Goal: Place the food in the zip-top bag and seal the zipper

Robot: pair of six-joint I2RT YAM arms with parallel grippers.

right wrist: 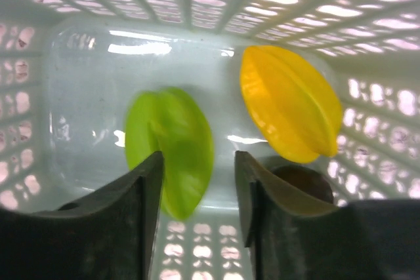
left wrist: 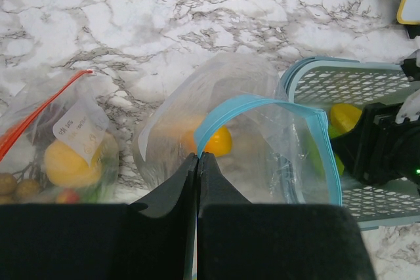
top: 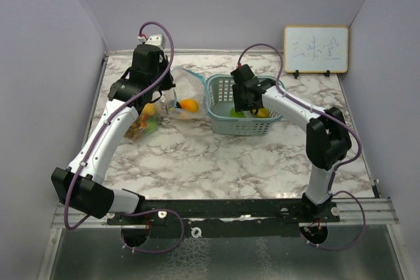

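The clear zip top bag [top: 186, 87] stands open with its blue zipper strip [left wrist: 252, 104] and an orange [left wrist: 218, 142] inside. My left gripper is shut on the near end of that strip. Inside the grey-green basket [top: 231, 126], my right gripper has its fingers apart with nothing gripped. A green lobed food piece [right wrist: 172, 145] lies below them, partly behind the left finger. To the right are a yellow lobed piece [right wrist: 289, 103] and a dark round item [right wrist: 302, 181], partly hidden by the right finger.
Left of the open bag lies another bag [left wrist: 72, 155] with a red zipper, full of mixed food. A whiteboard [top: 316, 49] stands at the back right. Bare marble table [top: 197, 168] stretches across the front.
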